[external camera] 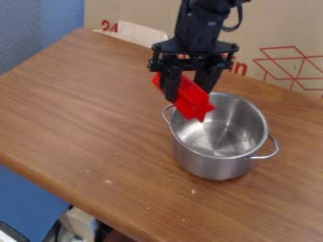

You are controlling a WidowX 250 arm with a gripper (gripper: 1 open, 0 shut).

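Note:
A black gripper (184, 72) reaches down from the top centre, shut on a red block (192, 102). The block hangs tilted over the upper left part of a silver pot (226, 163) with two side handles. Whether it touches the pot's rim cannot be told from this view.
The wooden table (89, 113) is clear to the left and in front of the pot. Its left edge drops away beside a blue surface. A cardboard panel (284, 52) with red markings stands along the back.

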